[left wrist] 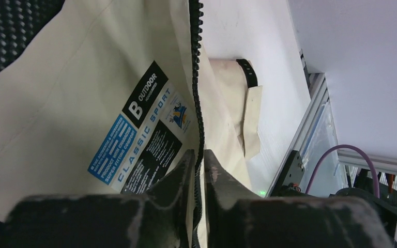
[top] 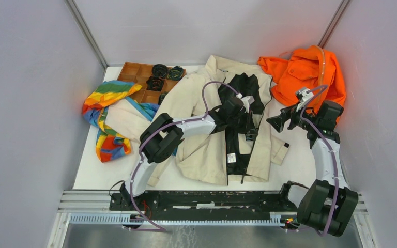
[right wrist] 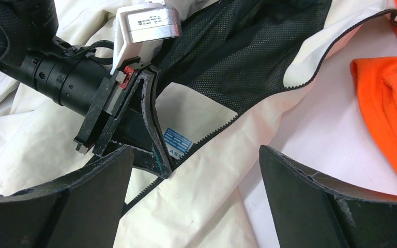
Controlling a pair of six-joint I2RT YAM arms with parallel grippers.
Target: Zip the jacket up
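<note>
The cream jacket [top: 196, 163] lies spread with its front apart, showing dark mesh lining [right wrist: 258, 57]. My left gripper [top: 252, 132] is over the right-hand front panel. In the left wrist view, its fingers [left wrist: 178, 181] stand close together on either side of the black zipper edge [left wrist: 196, 103], with a narrow gap showing; whether they press on it I cannot tell. The zipper's lower end [top: 242, 179] reaches the hem; no slider can be made out. My right gripper is wide open and empty, over the right edge of the jacket.
Orange clothing [top: 310, 75] is heaped at the back right, beside the right arm. A wooden compartment box [top: 133, 72] with dark round items and a rainbow-coloured cloth [top: 108, 95] lie to the left. White table [top: 300, 168] is bare right of the jacket.
</note>
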